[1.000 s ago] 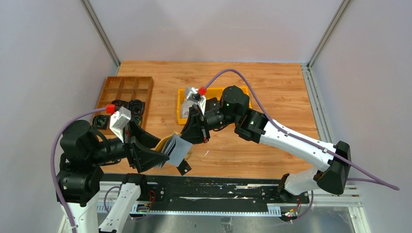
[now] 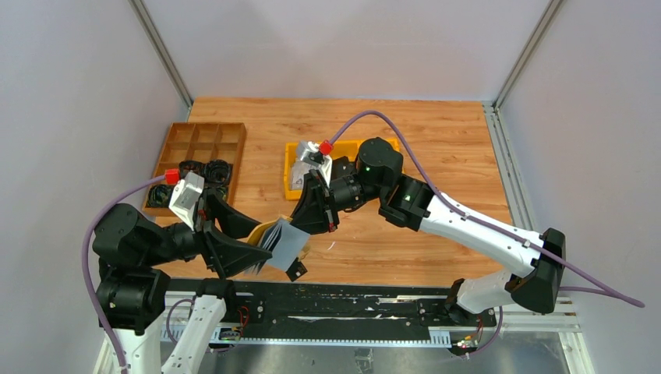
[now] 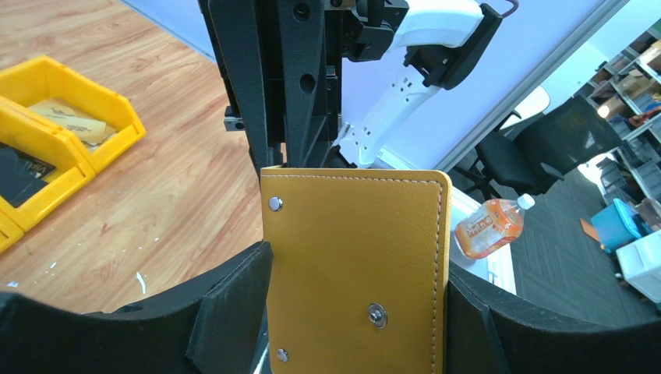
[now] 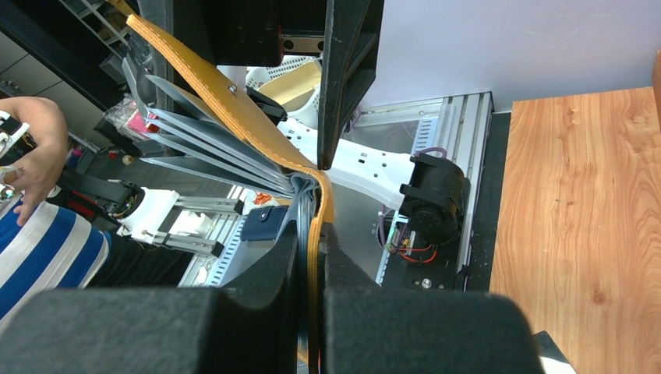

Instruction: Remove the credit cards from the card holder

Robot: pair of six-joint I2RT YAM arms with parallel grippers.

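Observation:
The tan leather card holder is held up between the arms, fanned open with grey card sleeves (image 4: 210, 156) showing in the right wrist view and from above (image 2: 284, 243). My right gripper is shut on the holder's spine end. My left gripper (image 2: 248, 243) is around the fanned free end; in the left wrist view its fingers stand apart either side of the tan cover, and in the right wrist view one finger is beside that cover. Whether it grips anything is unclear, and the cards themselves are hard to make out.
Yellow bins (image 2: 291, 192) lie behind the right arm on the wooden table (image 2: 436, 125). A wooden compartment tray (image 2: 195, 140) with black cables stands at the left. The table's right side is clear.
My left arm has shifted slightly around the holder. The right gripper and holder have stayed almost in place.

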